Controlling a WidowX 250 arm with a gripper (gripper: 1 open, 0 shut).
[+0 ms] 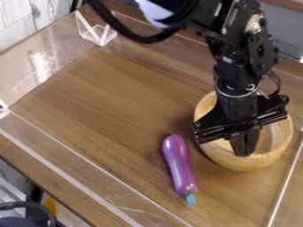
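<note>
The black gripper [244, 139] reaches down into a light wooden bowl [236, 160] on the right of the table, its fingers low inside the rim. It looks shut; whether anything is between the fingertips is hard to see, as the bowl's inside is mostly hidden. A purple eggplant-like toy [180, 164] with a pale blue tip lies left of the bowl, apart from it.
The wooden table [101, 97] is clear across its middle and left. A clear plastic strip runs along the left edge, with a clear, bent plastic bracket [97, 28] at the back left. Cables lie beyond the front-left edge.
</note>
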